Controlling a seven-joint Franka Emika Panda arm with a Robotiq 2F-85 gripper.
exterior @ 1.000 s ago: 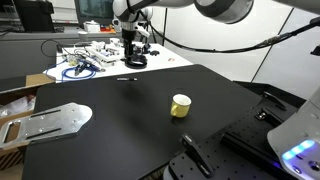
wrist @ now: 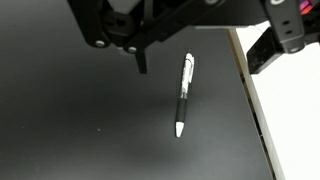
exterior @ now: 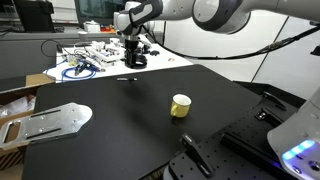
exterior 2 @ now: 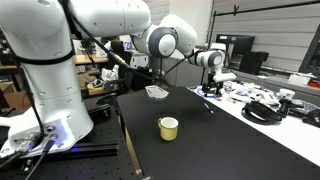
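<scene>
A pen (wrist: 183,95) with a white and black barrel lies on the dark table in the wrist view. It appears as a small thin shape (exterior: 127,78) towards the far side in exterior view 1. My gripper is open above the table, its fingers (wrist: 141,61) wide apart on either side of the pen's upper end in the image. Nothing is between them. In exterior view 2 the gripper (exterior 2: 217,74) hangs beyond the pen (exterior 2: 208,106), near the table's far edge.
A yellow cup (exterior: 180,106) stands upright on the near part of the table. At the left is a flat silvery plate (exterior: 48,122). Blue cables (exterior: 80,70) and black items lie on a white surface past the far edge. The table's middle is clear.
The arm has shifted slightly at the far side, with its upper links bulging further into the top of the view. The pen, cup and plate have stayed put.
</scene>
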